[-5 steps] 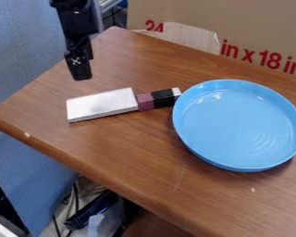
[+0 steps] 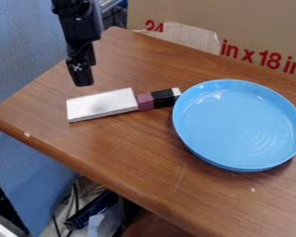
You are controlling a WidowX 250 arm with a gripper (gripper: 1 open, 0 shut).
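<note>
My black gripper (image 2: 80,70) hangs at the upper left over the wooden table, just above and behind a flat, pale white bar (image 2: 99,106). A small maroon block (image 2: 144,102) and a black piece (image 2: 163,98) with a white end continue in line from the bar's right end. To their right lies a large light blue plate (image 2: 237,125). Whether the gripper's fingers are open or shut is too dark and small to tell.
A cardboard box (image 2: 237,28) stands along the back. The table (image 2: 176,194) is bare in front and behind the bar. Its left edge drops toward a blue surface and clutter below.
</note>
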